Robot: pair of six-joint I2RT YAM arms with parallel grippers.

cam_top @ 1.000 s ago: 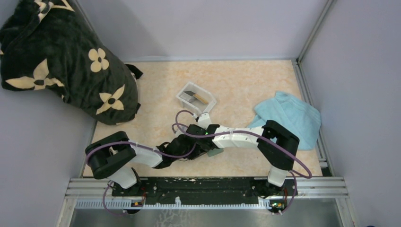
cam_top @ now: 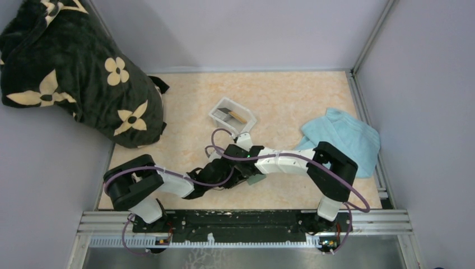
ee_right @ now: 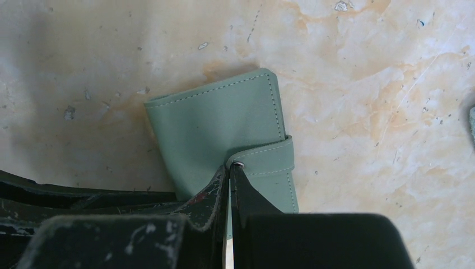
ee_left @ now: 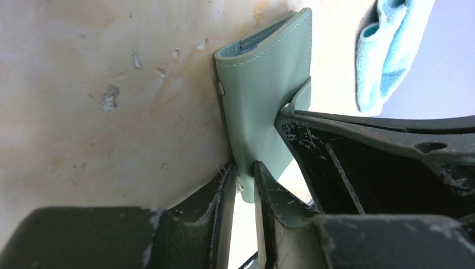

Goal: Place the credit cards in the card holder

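Observation:
A sage-green card holder (cam_top: 255,179) lies on the table, mostly hidden under both arms in the top view. In the left wrist view my left gripper is shut on the lower spine end of the holder (ee_left: 262,95). My right gripper is shut with its tips at the snap button on the holder's strap (ee_right: 263,159); nothing clearly shows between its fingers. Thin cards (cam_top: 235,116) sit in a white plastic box (cam_top: 249,123) behind the arms.
A light-blue cloth (cam_top: 341,140) lies at the right side of the table. A large dark floral cushion (cam_top: 84,78) fills the back left. The back of the table right of the box is clear.
In the top view my right arm has shifted very slightly up and rightward. The left arm has also shifted very slightly rightward; the box, cloth and cushion look unchanged.

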